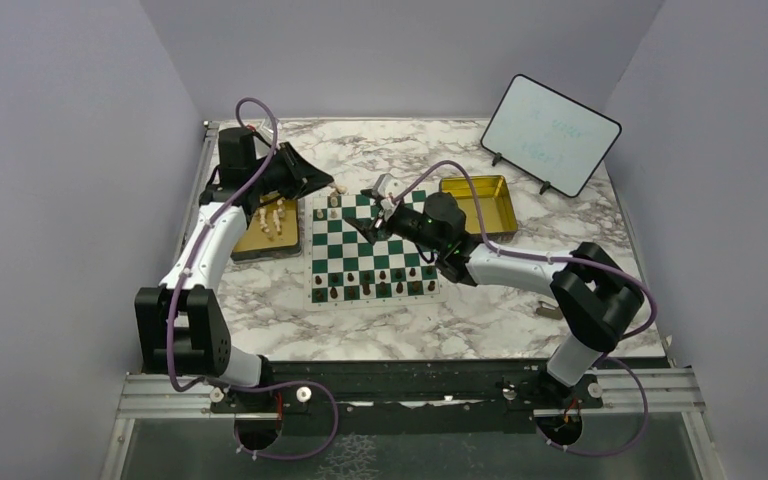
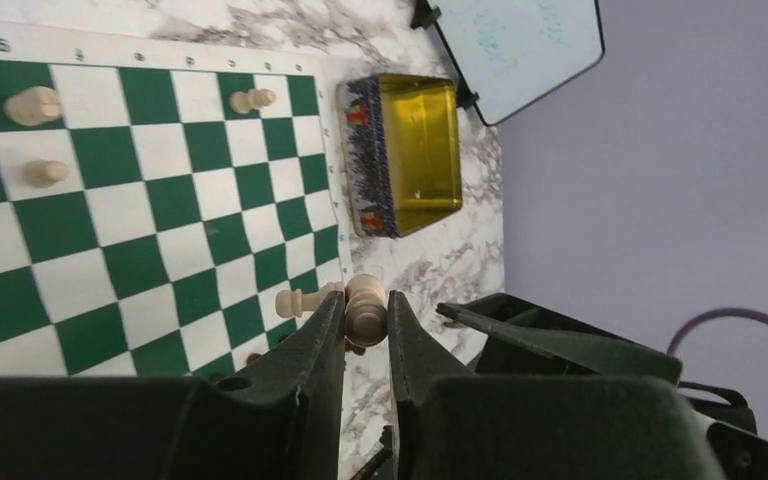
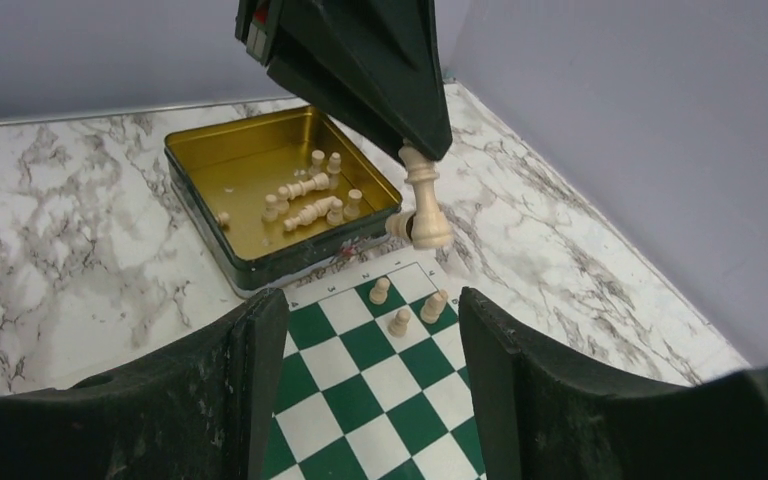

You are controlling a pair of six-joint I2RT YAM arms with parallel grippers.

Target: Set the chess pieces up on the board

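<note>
My left gripper is shut on white chess pieces (image 3: 426, 200), one upright and one lying crosswise, held above the board's back left. The green and white chessboard (image 1: 328, 250) has a few white pieces (image 2: 32, 106) at its back and a row of dark pieces (image 1: 366, 288) along its front. My right gripper is over the board's middle, facing the left one, its fingers apart with nothing between them.
A gold tin with more white pieces (image 3: 309, 188) stands left of the board. An empty gold tin (image 1: 498, 208) stands to the right, a whiteboard (image 1: 550, 130) behind it. Marble table is clear at the back and front.
</note>
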